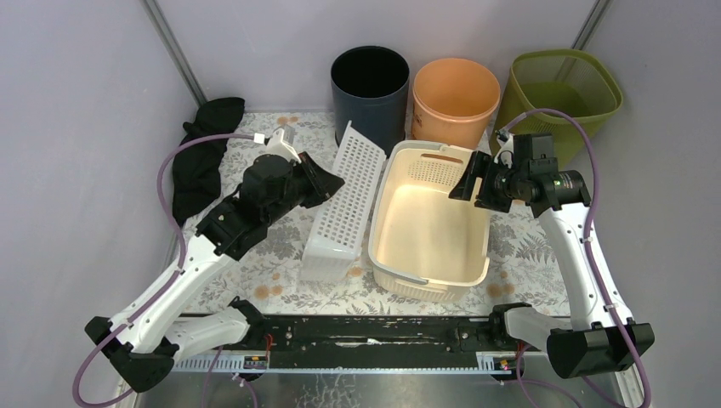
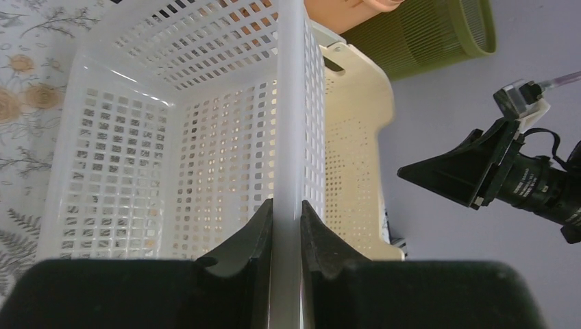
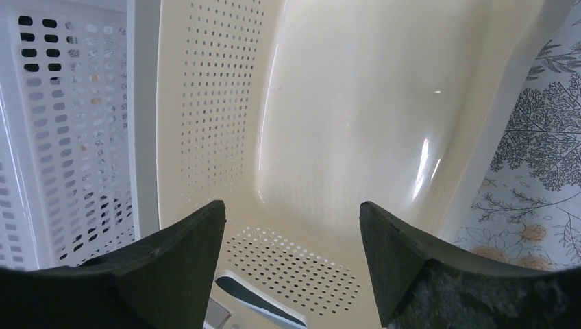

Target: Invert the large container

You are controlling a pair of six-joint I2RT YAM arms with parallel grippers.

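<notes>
A white perforated basket stands tipped on its side left of the large cream container, close against it. My left gripper is shut on the white basket's rim, and the basket's hollow shows in the left wrist view. The cream container is upright, opening upward, with a grey handle along its front edge. My right gripper hangs over the cream container's right part with its fingers apart and nothing between them.
A dark bin, an orange bin and a green bin line the back wall. A black cloth lies at the left edge. Patterned surface is bare at the front left and right of the cream container.
</notes>
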